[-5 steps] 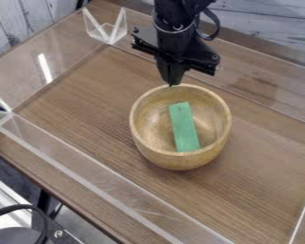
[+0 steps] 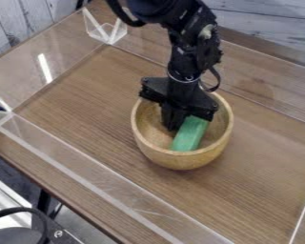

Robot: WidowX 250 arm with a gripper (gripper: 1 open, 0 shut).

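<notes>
My gripper [image 2: 178,107] reaches down from the top centre into the wooden bowl [image 2: 155,152], at its back half. A green oblong object [image 2: 193,134] lies tilted in the bowl, right of and below the gripper's fingers. Whether the fingers are open, shut or touching the green object is too dark and small to tell.
A clear plastic holder [image 2: 104,27] stands at the back left. The wooden table is clear to the left and right of the bowl. Black cables lie at the lower left corner, and a pale wall is behind.
The arm has come down and forward from above the bowl's back edge into the bowl. The green object has turned, its top now leaning to the right.
</notes>
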